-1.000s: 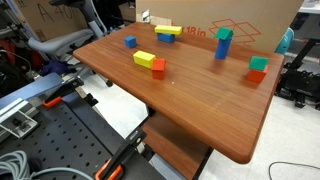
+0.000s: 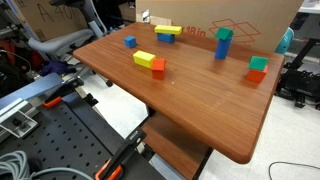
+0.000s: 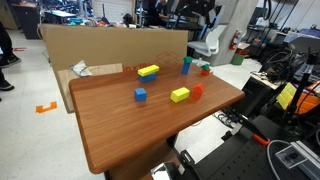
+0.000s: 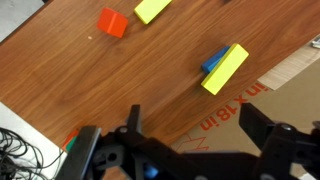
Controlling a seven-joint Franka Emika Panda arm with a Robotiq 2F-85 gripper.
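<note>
In the wrist view my gripper stands open, its dark fingers wide apart with no block held between them. Below it on the wooden table lie a red cube (image 4: 112, 22), a yellow block (image 4: 151, 9) and a yellow block (image 4: 226, 69) set across a blue one (image 4: 214, 60). Exterior view 1 shows a loose blue cube (image 2: 130, 41) at the left, a green block (image 2: 224, 33) on an upright blue block (image 2: 222, 48), and a green block (image 2: 259, 62) on a red one (image 2: 257, 75). Parts of these two stacks are hidden by the gripper in the wrist view.
A cardboard panel (image 3: 110, 47) borders the table's back edge. The wooden tabletop (image 2: 205, 100) is bare toward its front right end. A black perforated stand (image 2: 70, 135) lies beside the table in exterior view 1.
</note>
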